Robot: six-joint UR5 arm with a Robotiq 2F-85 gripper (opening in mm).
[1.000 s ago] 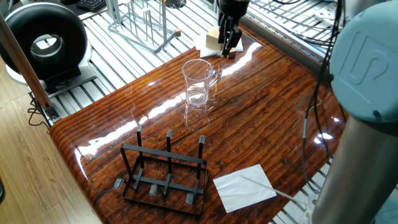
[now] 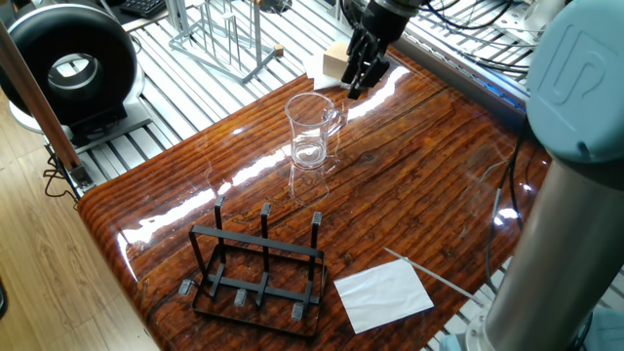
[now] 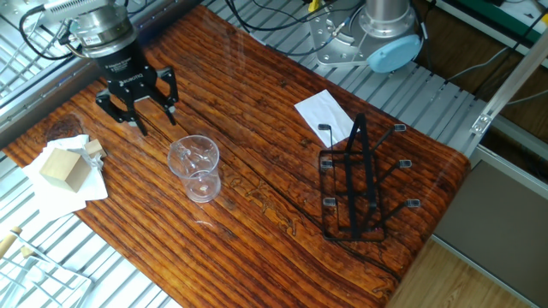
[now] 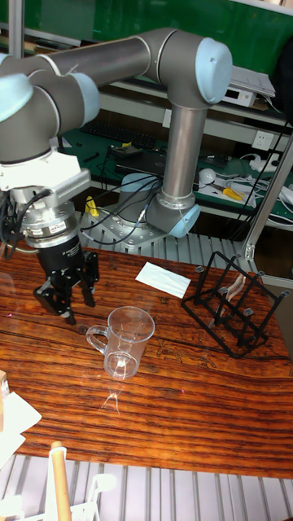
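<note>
A clear glass mug (image 2: pixel 309 132) stands upright on the glossy wooden table, its handle turned toward my gripper's side. My gripper (image 3: pixel 151 125) hangs open above the table, with nothing between its spread fingers. It is close to the mug but apart from it; in the third exterior view the gripper (image 4: pixel 76 311) is up and left of the mug (image 4: pixel 129 340). A black metal rack (image 2: pixel 258 273) with several upright prongs stands empty at the other end of the table. In the second exterior view the rack (image 3: pixel 364 184) lies right of the mug (image 3: pixel 197 167).
A white paper sheet (image 2: pixel 383 295) lies flat beside the rack. A wooden block (image 3: pixel 65 169) rests on white paper at the table's edge, with a small wooden piece (image 3: pixel 94 148) beside it. Clear tabletop spans between mug and rack. Cables trail near the arm's base.
My gripper has shifted somewhat to the right in the first exterior view, and the arm's blue joint cap and cable have moved too. Mug, rack and paper have stayed put.
</note>
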